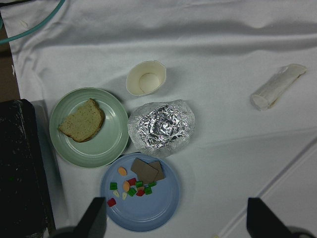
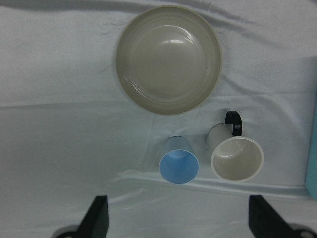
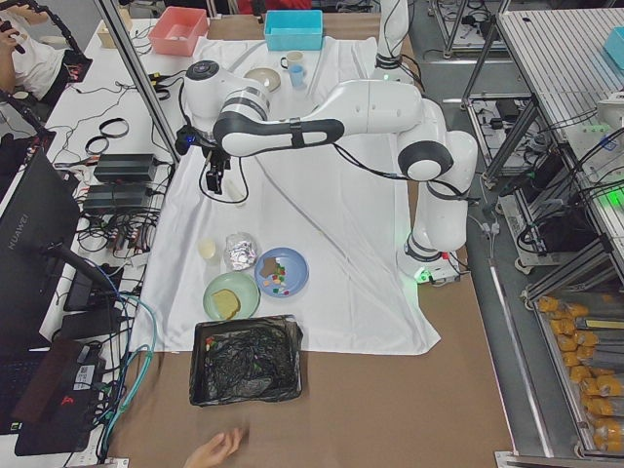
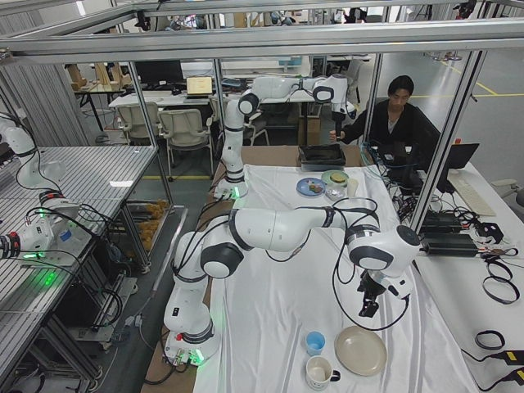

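My left gripper hangs open and empty over the blue plate (image 1: 148, 203) with food pieces, the green plate (image 1: 106, 144) with a bread slice (image 1: 81, 121), a foil bundle (image 1: 161, 126), a paper cup (image 1: 146, 78) and a white roll (image 1: 277, 87). My right gripper is also open, above the cloth near a beige plate (image 2: 168, 62), a blue cup (image 2: 179, 163) and a white mug (image 2: 235, 158) with a black handle.
A black-lined bin (image 3: 244, 385) sits at one end of the white cloth. Teal (image 3: 292, 29) and pink (image 3: 178, 29) bins are at the other. The middle of the cloth is mostly clear. A person's hand (image 3: 210, 450) shows near the black bin.
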